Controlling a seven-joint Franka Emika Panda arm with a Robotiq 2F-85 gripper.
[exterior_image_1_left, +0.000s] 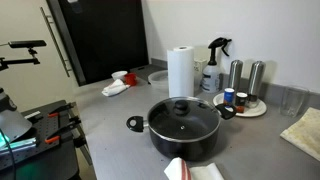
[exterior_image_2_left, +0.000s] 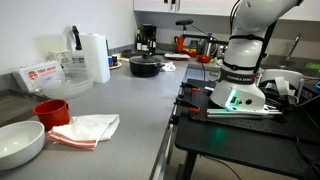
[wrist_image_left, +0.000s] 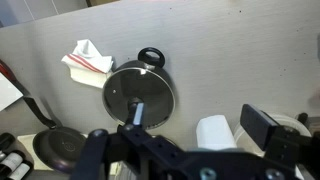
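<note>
A black pot with a glass lid (exterior_image_1_left: 183, 122) stands on the grey counter, a dark knob at the lid's middle. The same pot (exterior_image_2_left: 146, 67) is small and far off in the second exterior view. From above, in the wrist view, its lid (wrist_image_left: 155, 85) lies left of centre. My gripper is open along the bottom of that view, its two dark fingers far apart. Nothing shows between them but the counter and things well below. The lid's lower part is partly covered by the left finger.
A white and red cloth (wrist_image_left: 88, 57) lies beside the pot. A paper towel roll (exterior_image_1_left: 181, 70), a spray bottle (exterior_image_1_left: 211, 72) and a plate of small jars stand behind it. Nearer the second camera are a red cup (exterior_image_2_left: 52, 113) and white bowl (exterior_image_2_left: 20, 143). Mid-counter is clear.
</note>
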